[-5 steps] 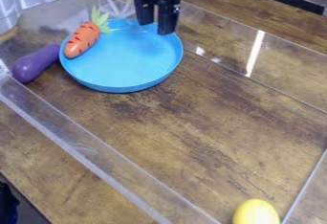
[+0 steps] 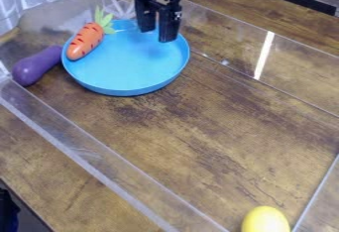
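Note:
A blue round plate [image 2: 126,69] sits at the upper left of the camera view, with an orange toy carrot [image 2: 86,41], green top upward, on its left side. A purple eggplant [image 2: 38,65] lies just outside the plate's left edge. My black gripper [image 2: 159,28] is over the back part of the plate, right of the carrot, its fingers open with nothing visible between them.
A yellow egg-shaped object [image 2: 265,219] rests near the bottom right. Clear plastic edges run around the wooden surface [image 2: 199,147]. The middle and right of the surface are otherwise clear.
My gripper has shifted very slightly over the back of the plate. The plate and toys have not moved.

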